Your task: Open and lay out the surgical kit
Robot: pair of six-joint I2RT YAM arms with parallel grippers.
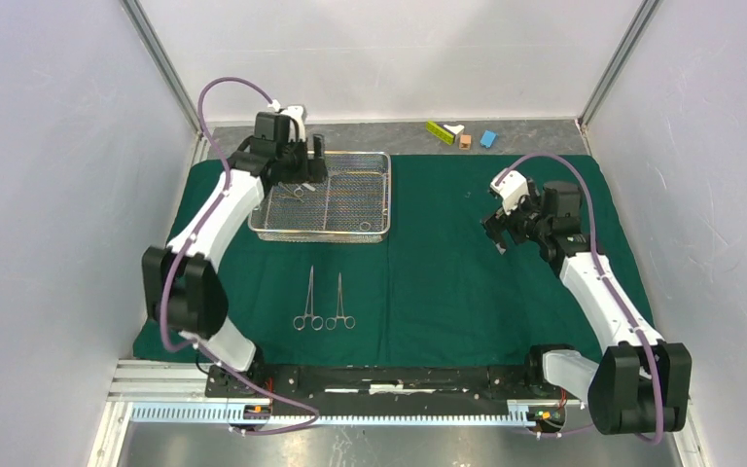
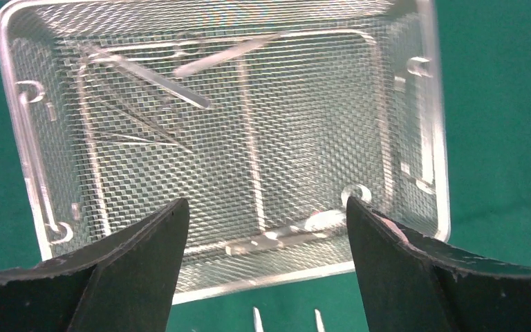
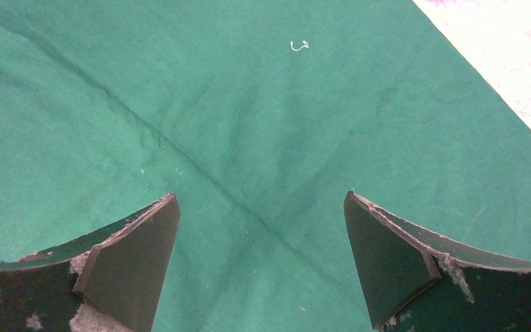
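A wire mesh tray [image 1: 358, 235] stands at the back left of the green cloth, several metal instruments inside it. Over the tray's left part hangs my left gripper [image 1: 313, 161], open, nothing between its fingers. The left wrist view shows two flat-handled instruments, one a silver handle [image 2: 162, 84], and a thin pointed tool [image 2: 135, 121] on the mesh. Blurred instruments [image 2: 283, 235] lie along the tray's near wall. On the cloth before the tray rest two ring-handled clamps, a longer one [image 1: 309, 304] and a shorter one [image 1: 340, 306]. My right gripper [image 1: 502, 233] is open above bare cloth.
The green cloth [image 1: 447, 292] is clear in the middle and to the right. Behind it, on the grey strip, stand a yellow-green box [image 1: 441, 133], a small brown block [image 1: 465, 142] and a blue block [image 1: 488, 139]. White walls enclose both sides.
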